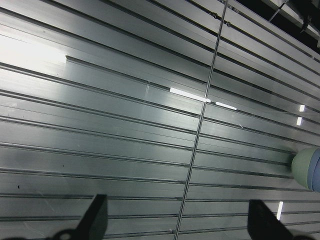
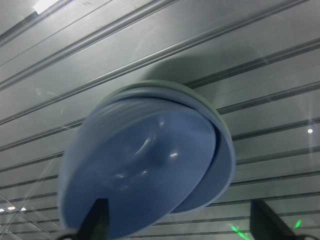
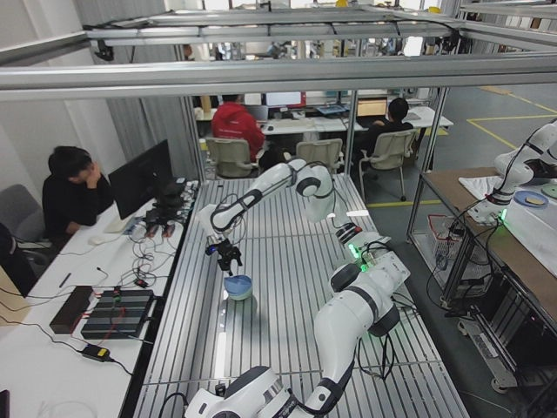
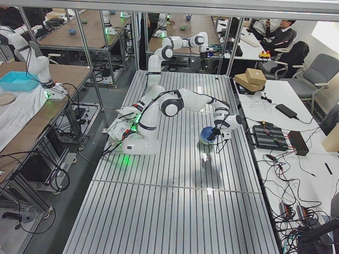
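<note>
In the right wrist view a tilted blue bowl (image 2: 130,160) sits inside other bowls, a blue one (image 2: 217,165) and a pale green one at the bottom. My right gripper (image 3: 230,265) is right over this stack, its fingers wide apart; the upper bowl's near rim lies between or just below them. The stack (image 4: 205,138) is on the slatted metal table (image 4: 164,217). In the left wrist view the stack (image 1: 302,167) is at the right edge, and my left gripper stands open over bare slats.
A white side desk (image 3: 52,374) with a monitor, cables and black boxes borders the table. Another robot's workbench (image 4: 26,132) stands on the opposite side. Much of the slatted surface is clear.
</note>
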